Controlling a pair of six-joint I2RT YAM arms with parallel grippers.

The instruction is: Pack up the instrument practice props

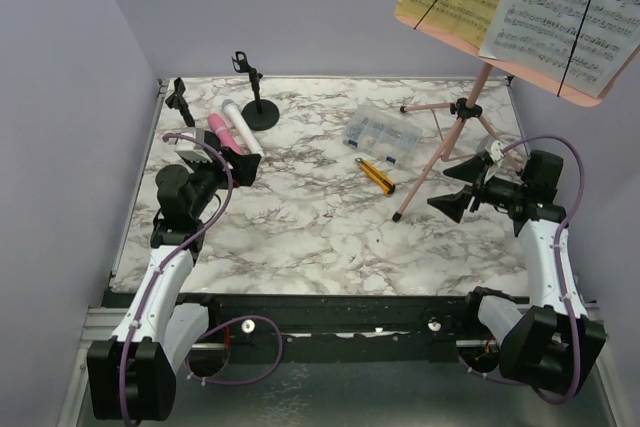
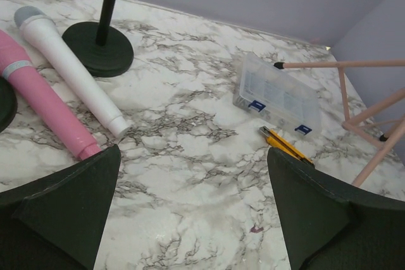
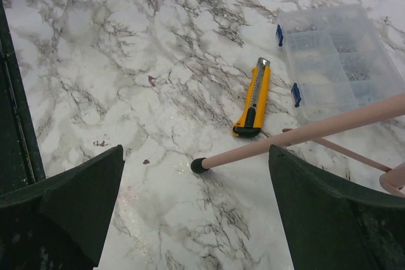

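A pink microphone (image 2: 47,102) and a white microphone (image 2: 76,71) lie side by side at the table's left. Over their near ends my left gripper (image 1: 228,169) stands open, nothing between its fingers. Behind them rises a black mic stand (image 1: 262,112); a second stand (image 1: 178,102) is at the far left, partly hidden by the left arm. My right gripper (image 1: 457,190), also open and empty, hovers beside a leg of the pink music stand (image 1: 437,165). Two sheets of music (image 1: 560,17) rest on that stand. A yellow cutter (image 3: 254,99) lies near a clear compartment box (image 3: 342,58).
The music stand's tripod legs (image 3: 304,136) spread across the right side, close to the right arm. Bare marble tabletop (image 1: 310,232) fills the middle and front. Walls border the table at the back and sides.
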